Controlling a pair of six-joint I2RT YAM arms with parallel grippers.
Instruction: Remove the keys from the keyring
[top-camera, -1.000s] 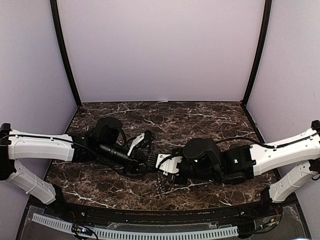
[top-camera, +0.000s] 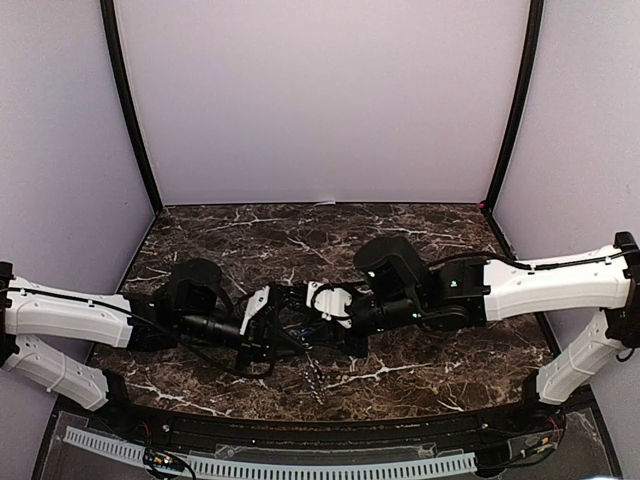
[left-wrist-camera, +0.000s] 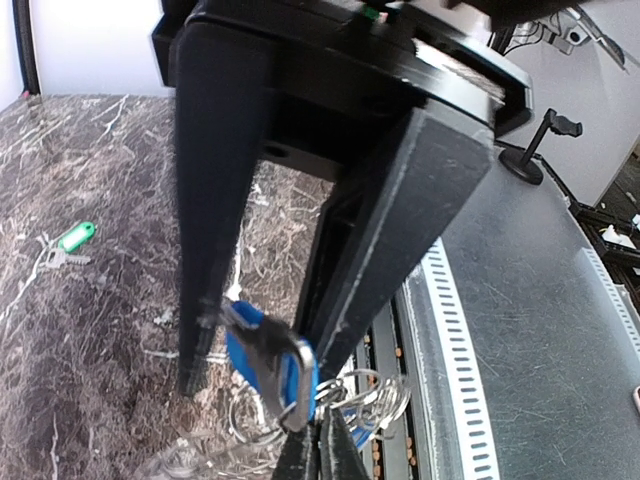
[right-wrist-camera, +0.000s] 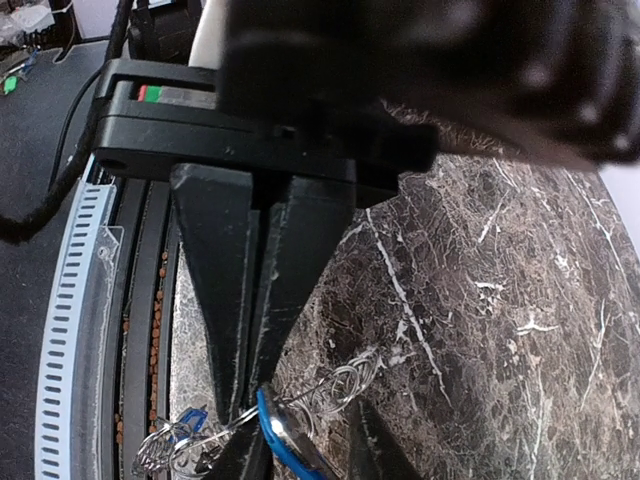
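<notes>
In the right wrist view my left gripper is shut at the tangle of wire loops of the keyring (right-wrist-camera: 345, 385), with thin metal passing at its tips. A blue key (right-wrist-camera: 285, 437) tag angles down from there between the parted fingers of my right gripper. In the left wrist view the right gripper's dark fingers (left-wrist-camera: 213, 190) stand apart around that blue key tag, close to one fingertip; firm contact cannot be told. More loops and another blue piece (left-wrist-camera: 362, 430) hang beside the left gripper. From above, the arms hide most of the bunch (top-camera: 314, 375).
A green tag (left-wrist-camera: 76, 237) with a small silver key (left-wrist-camera: 66, 258) lies on the dark marble tabletop (left-wrist-camera: 100, 350), away from the grippers. A white slotted strip (top-camera: 270, 468) runs along the front edge. The back of the table is clear.
Both grippers have shifted slightly left in the top view, and the left arm has come lower and nearer the front. The hanging bunch has swung with them.
</notes>
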